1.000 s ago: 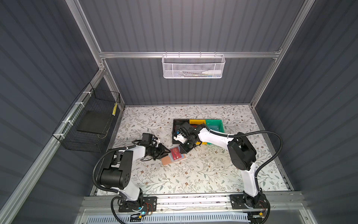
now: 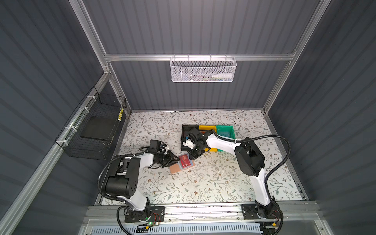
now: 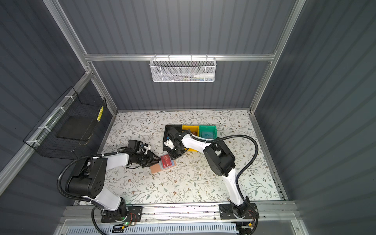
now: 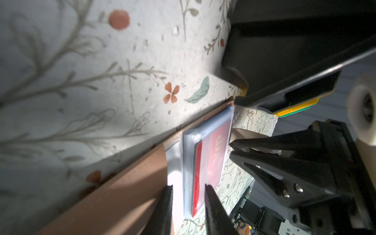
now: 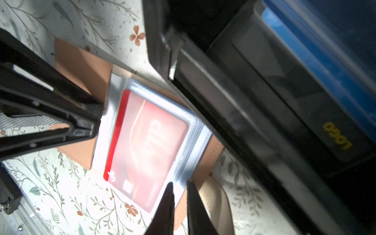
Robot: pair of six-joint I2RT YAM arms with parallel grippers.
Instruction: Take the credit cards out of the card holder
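Note:
A tan card holder (image 2: 175,168) lies open on the table, with a red VIP card (image 5: 150,145) in its clear sleeve. In the left wrist view, my left gripper is part open over the holder beside the sleeve; whether it touches is unclear. My right gripper sits at the sleeve's edge on the far side, its fingertips close together over the holder's rim; what lies between them is hard to tell.
A row of black, yellow and green bins (image 2: 225,129) stands just behind the holder, partly under the right arm. A black wire basket (image 2: 98,129) hangs on the left wall. The front and right table areas are clear.
The right arm's elbow has shifted slightly left, with its gripper staying by the holder. The left arm and the holder look unchanged.

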